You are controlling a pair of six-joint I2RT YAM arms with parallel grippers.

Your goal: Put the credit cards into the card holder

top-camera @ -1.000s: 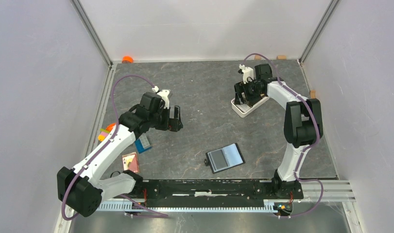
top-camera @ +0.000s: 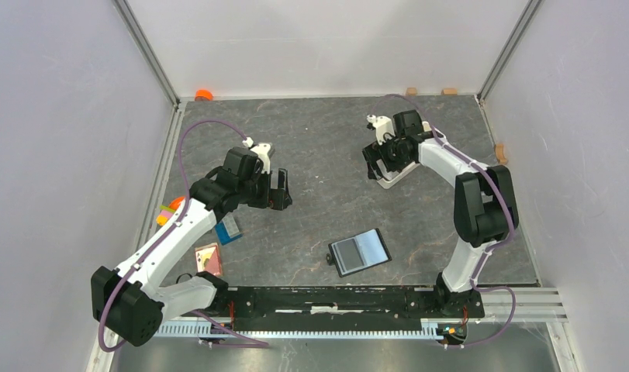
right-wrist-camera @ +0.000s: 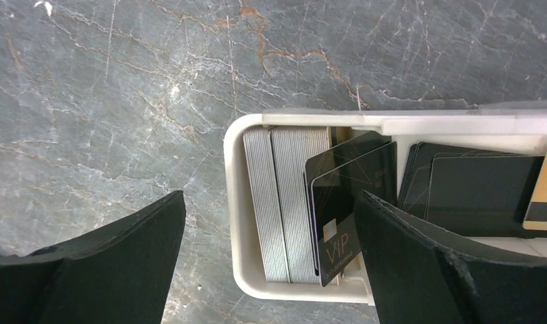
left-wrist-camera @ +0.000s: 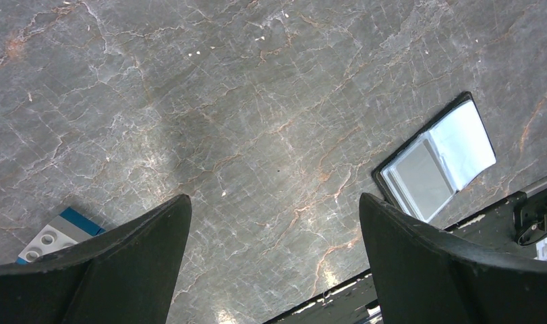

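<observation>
A white tray [right-wrist-camera: 240, 223] holds the cards at the back right. At its left end in the right wrist view, several grey-edged upright cards [right-wrist-camera: 267, 202] stand packed beside black VIP cards [right-wrist-camera: 334, 246] that lean. My right gripper hangs open above this end, one finger over the tray, the other over bare table. Whether it touches any card cannot be told. The open card holder [top-camera: 359, 253], black-edged with clear pages, lies flat near the front edge. My left gripper [top-camera: 279, 191] is open and empty above the table, away from the holder [left-wrist-camera: 419, 179].
More black cards [right-wrist-camera: 486, 192] and a gold card [right-wrist-camera: 545, 196] lie farther along the tray. A blue and grey block [top-camera: 228, 229] and a red-framed picture [top-camera: 208, 260] lie at the left. The middle of the table is clear.
My right gripper has shifted a little left and toward the front, over the tray's near end. The left arm and the card holder have not moved.
</observation>
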